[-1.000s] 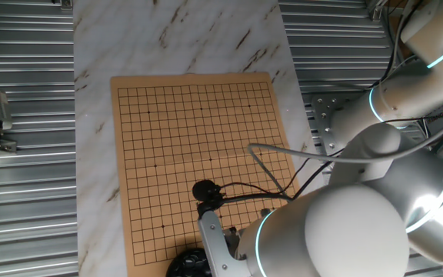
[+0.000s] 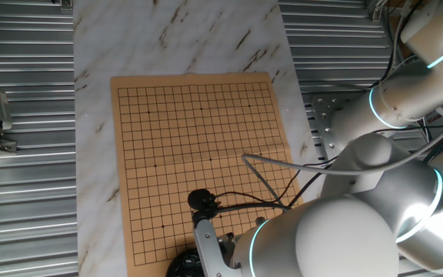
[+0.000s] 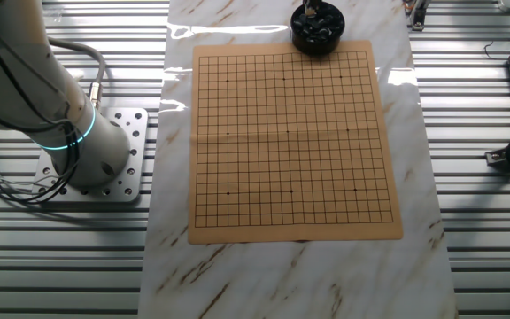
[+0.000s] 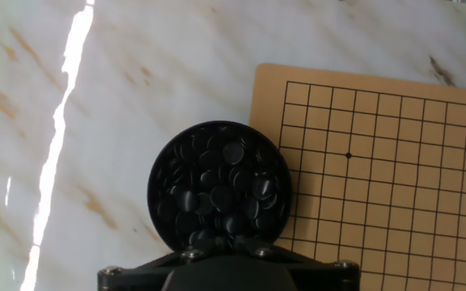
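Note:
A round black bowl [image 4: 158, 166] full of black stones [image 4: 221, 198] stands at the board's corner in the wrist view, its rim overlapping the board edge. At the bottom of that view, my gripper reaches over the bowl's near rim with its dark fingertips close together, looking shut. Whether a stone sits between them cannot be made out. Exterior view 2 shows the bowl [image 3: 297, 40] at the top, with the gripper's tip [image 3: 310, 9] right over it. The tan grid board [image 3: 295, 232] lies flat, without stones on its visible part.
A marble-patterned tabletop [image 3: 228, 279] surrounds the board, clear on most sides. In exterior view 1 the arm [image 2: 337, 238] and its loose grey cable [image 2: 329, 170] cover the board's lower right. Ridged metal panels [image 2: 25, 204] flank the table.
Board and bowl look unmoved.

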